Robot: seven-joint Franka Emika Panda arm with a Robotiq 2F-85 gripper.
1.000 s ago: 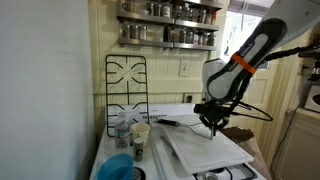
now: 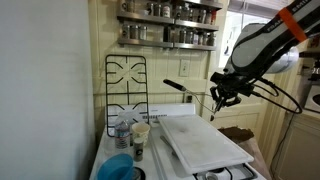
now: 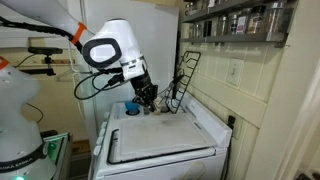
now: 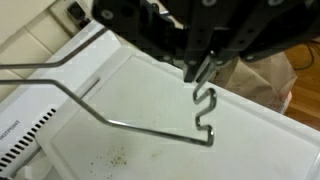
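Observation:
A wire masher with a black handle (image 2: pixel 173 86) hangs in the air over the white tray (image 2: pixel 205 148). My gripper (image 2: pixel 214 109) is shut on the wavy wire end of this masher, while the handle sticks out to the left and higher. In the wrist view, the bent wire (image 4: pixel 208 118) comes out from between the fingertips of the gripper. Two long wires run off the left edge there, so the handle is out of that view. The second exterior view shows the gripper (image 3: pixel 151 104) above the tray (image 3: pixel 165 138); the masher is hard to make out.
Left of the tray stand a blue bowl (image 2: pixel 115 167), a clear bottle (image 2: pixel 122 134), a pale cup (image 2: pixel 141 130) and a small jar (image 2: pixel 138 149). Behind them rises a black wire rack (image 2: pixel 126 82). A brown paper bag (image 4: pixel 258 82) lies beyond the tray's edge. Jar shelves (image 2: pixel 165 43) hang on the wall.
My gripper has risen from close above the tray, bringing the masher up with it. The black handle, earlier low near the tray's back edge, is now well above it. The tray looks unmoved.

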